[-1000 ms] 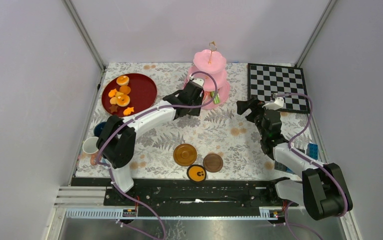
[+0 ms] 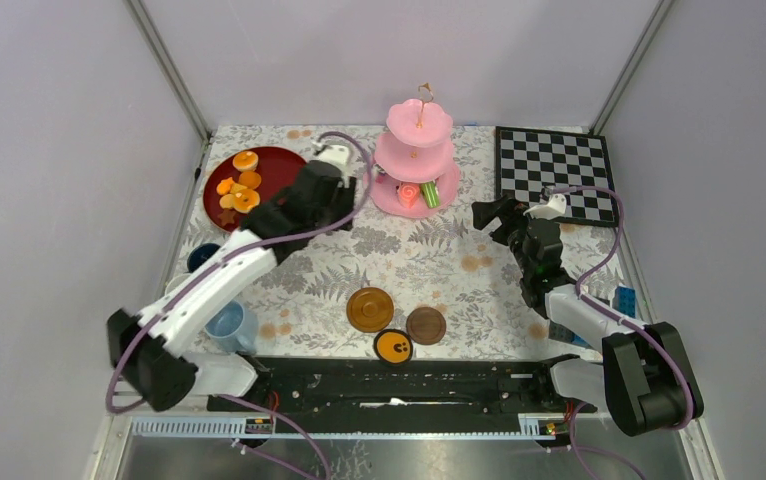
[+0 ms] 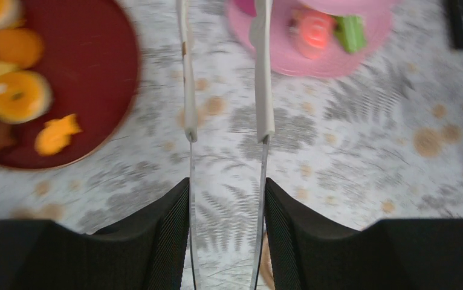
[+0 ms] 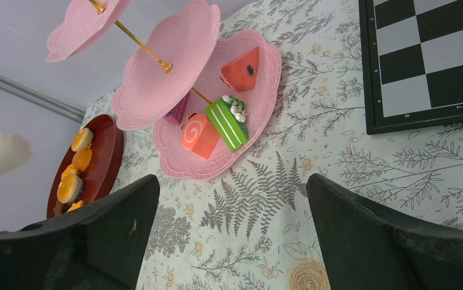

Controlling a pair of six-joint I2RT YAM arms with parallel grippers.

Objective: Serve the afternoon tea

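Note:
My left gripper is shut on a pair of metal tongs [image 3: 263, 90] with white tips; the tips stand apart, nothing between them. Seen from the top, the left gripper hangs between the red plate [image 2: 283, 168] and the pink tiered stand [image 2: 421, 158]. On the stand's lowest tier sit a pink swirl cake [image 4: 199, 135], a green striped cake [image 4: 226, 124], a red wedge [image 4: 242, 69] and a partly hidden purple piece [image 4: 178, 111]. The plate carries several orange and yellow pieces [image 2: 246, 200]. My right gripper is open and empty, right of the stand.
A chessboard [image 2: 555, 165] lies at the back right. Near the front are a brown disc [image 2: 370, 310], a dark one [image 2: 426, 325] and an orange-faced disc [image 2: 394, 347]. Beneath the left arm show a blue mug [image 2: 230, 326] and a dark blue cup [image 2: 202, 257]. The table's centre is clear.
My left arm has swung left, carrying its gripper away from the stand; the pink swirl cake now shows from above. More of the blue mug is visible. The right arm has stayed still.

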